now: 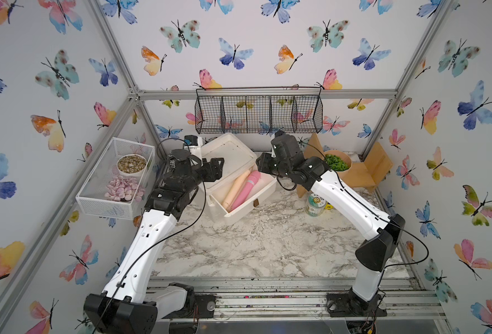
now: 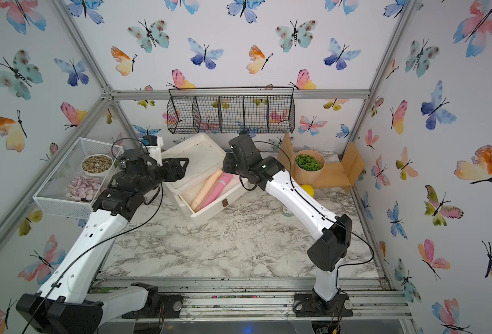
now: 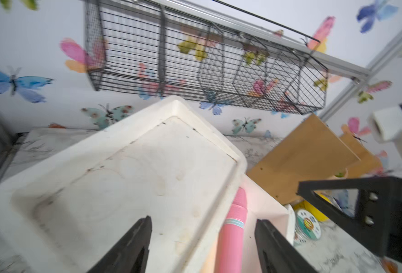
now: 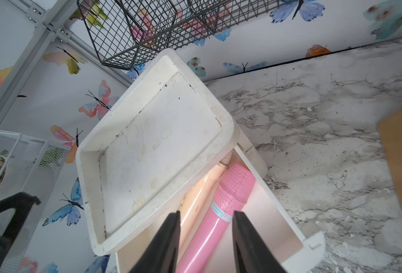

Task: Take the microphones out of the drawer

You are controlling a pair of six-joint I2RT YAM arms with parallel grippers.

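Note:
A white plastic drawer box [image 1: 261,194] sits open on the marble table, its upper tray [image 4: 155,136] slanted across it. Inside lie a pink microphone-shaped object [image 4: 228,200] with ribbed head and a peach one [image 4: 200,193] beside it. My left gripper is open above the box's left side, nothing between its fingers. My right gripper hangs above the drawer over the pink object, fingers apart, holding nothing visible.
A white mesh basket [image 1: 101,203] hangs at left; a wire rack [image 1: 257,111] on the back wall. A cardboard stand [image 1: 368,172] with a plant pot and a jar [image 1: 315,207] stand at right. The front table is clear.

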